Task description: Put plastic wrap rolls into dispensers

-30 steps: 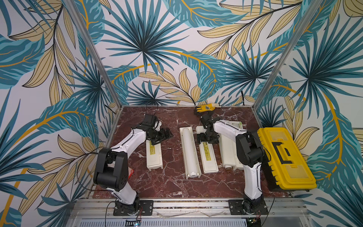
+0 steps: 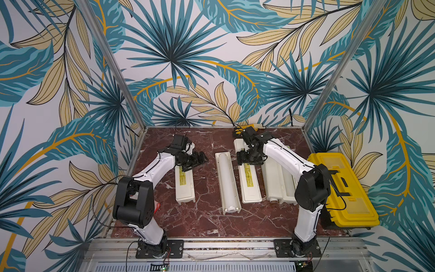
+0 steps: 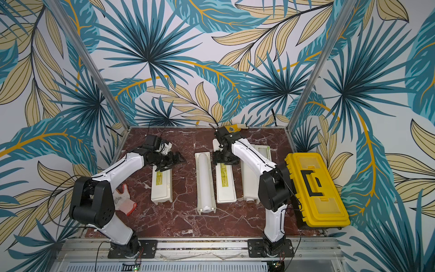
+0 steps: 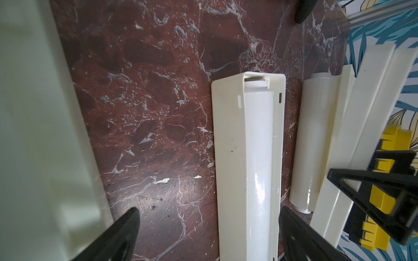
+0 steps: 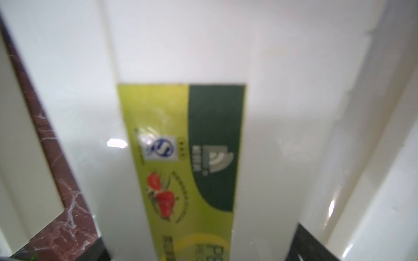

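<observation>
In the top left view, a white dispenser base (image 2: 228, 183) with a wrap roll (image 4: 260, 169) lying in it stands mid-table. To its right is a white lid with a yellow-green label (image 2: 248, 176). My right gripper (image 2: 241, 157) holds this lid; the views show its fingers (image 5: 311, 245) spread along both sides. In the left wrist view the lid (image 4: 370, 104) looks raised and tilted, with another white roll (image 4: 315, 139) beside it. My left gripper (image 2: 202, 158) is open and empty beside a closed, labelled dispenser (image 2: 184, 188).
Another white dispenser (image 2: 273, 179) stands right of the lid, partly behind my right arm. A yellow toolbox (image 2: 346, 190) fills the right edge. Yellow gloves (image 3: 233, 128) lie at the back, a red-white glove (image 3: 123, 201) at the left. The front strip is free.
The labelled lid and my right gripper have risen clearly, and the lid now looks larger. The right elbow has swung outward toward the toolbox. My left arm has barely moved.
</observation>
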